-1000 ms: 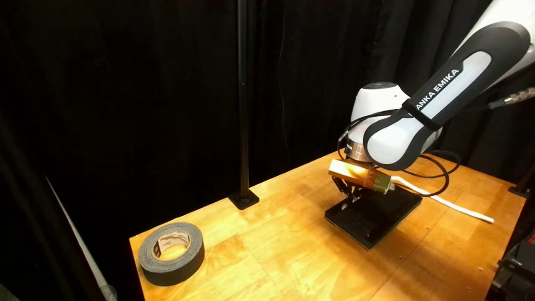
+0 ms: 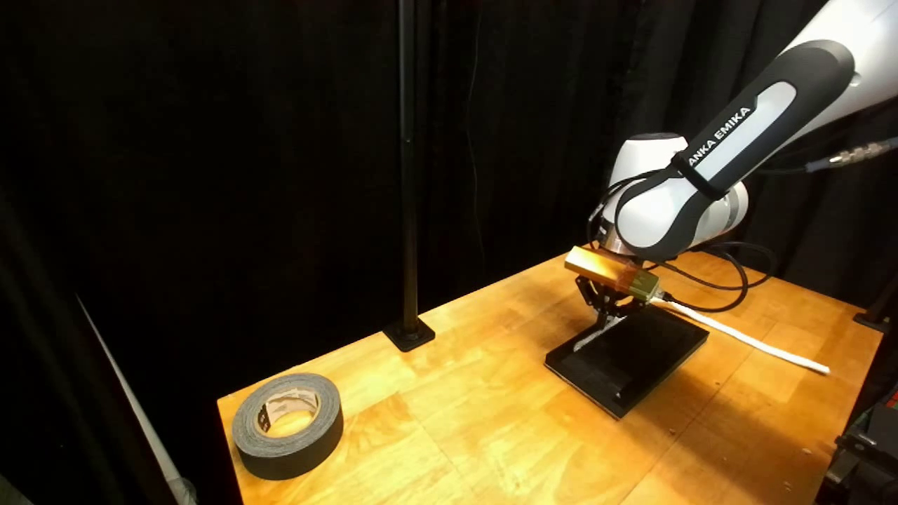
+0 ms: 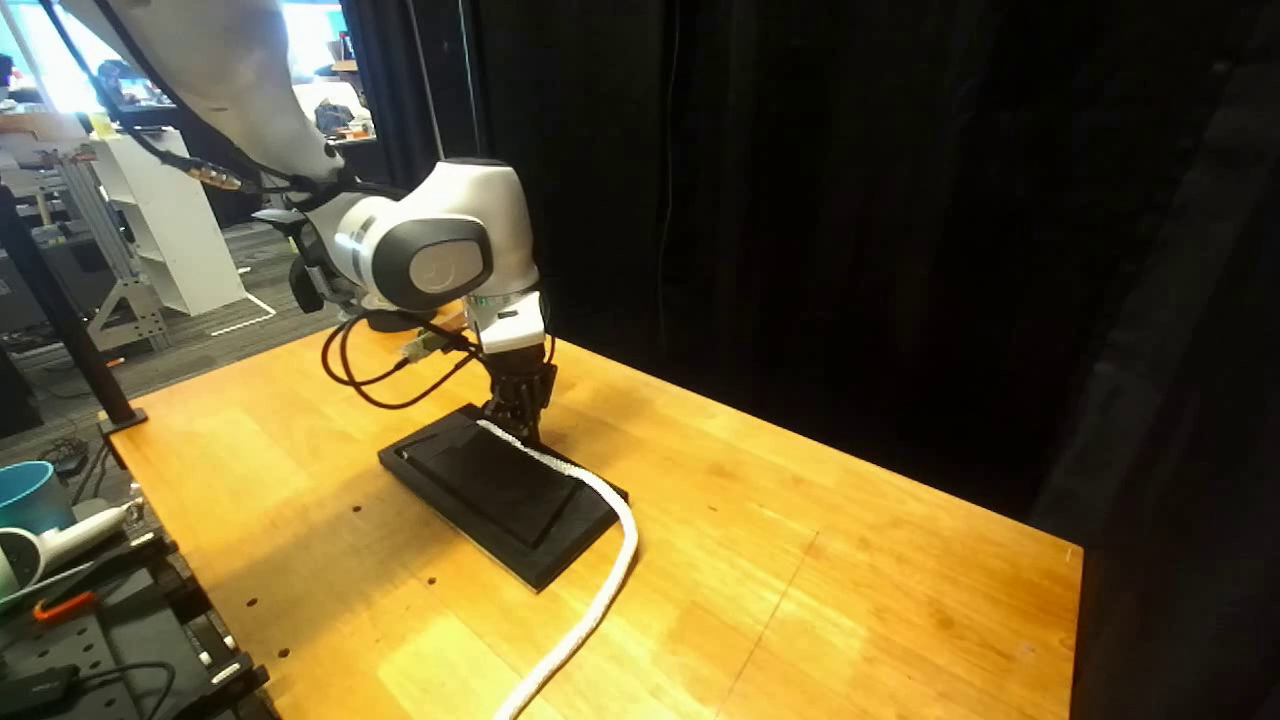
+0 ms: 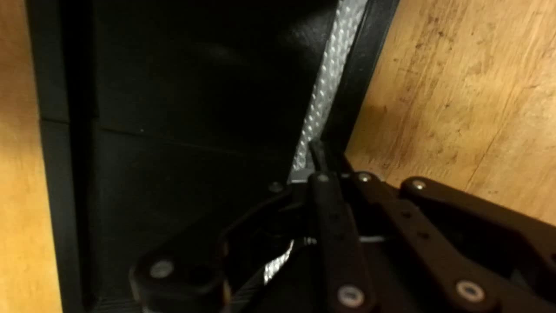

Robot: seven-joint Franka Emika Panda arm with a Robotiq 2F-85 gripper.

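A flat black board (image 3: 480, 528) with a channel along its edges lies on the wooden table. One end of a white rope (image 3: 583, 478) runs along the board's edge channel, and the rest trails off the board onto the tabletop. In the wrist view the rope (image 4: 325, 86) sits in the channel beside the raised rim. My gripper (image 2: 603, 322) points down over that same side of the board and is shut. Its fingertips (image 4: 319, 156) meet the rope in the channel; nothing shows between them, and the dark fingers partly cover the rope.
A grey tape roll (image 2: 286, 425) lies at the table's far left in exterior view 1. The foot of a black pole (image 2: 409, 334) stands at the back edge. Black cables loop beside my wrist. Bare table surrounds the board.
My arm has shifted back along the board's edge, to the right and slightly upward in exterior view 1. More of the rope in the channel shows beside the fingers. The board has stayed put.
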